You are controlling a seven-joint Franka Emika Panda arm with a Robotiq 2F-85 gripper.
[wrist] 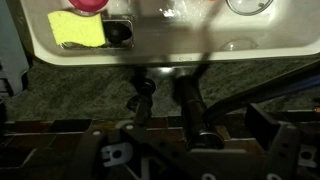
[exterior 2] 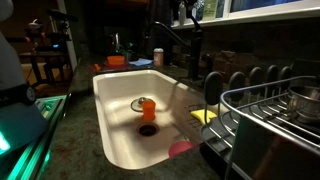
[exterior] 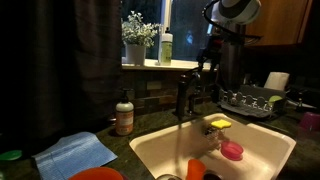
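Note:
My gripper is open, and no object shows between its fingers in the wrist view. It hangs high over the back edge of the sink [exterior: 152, 151], close to the black faucet [wrist: 195, 112], which runs beneath the gap between the fingers. A yellow sponge [wrist: 77, 29] lies at the sink's rear rim, beside a dark round fitting. A pink bowl [exterior: 232, 150] rests inside the basin. The orange cup [exterior 2: 148, 110] stands in the basin near the drain [exterior 2: 149, 129], with a round metal-rimmed item [exterior 2: 139, 104] behind it.
On the counter left of the sink are a soap bottle [exterior: 124, 116], a blue cloth [exterior: 73, 156] and a red plate [exterior: 97, 174]. A plant [exterior: 138, 38] and a green-labelled bottle [exterior: 166, 46] occupy the windowsill. A dish rack [exterior 2: 285, 125] borders the sink.

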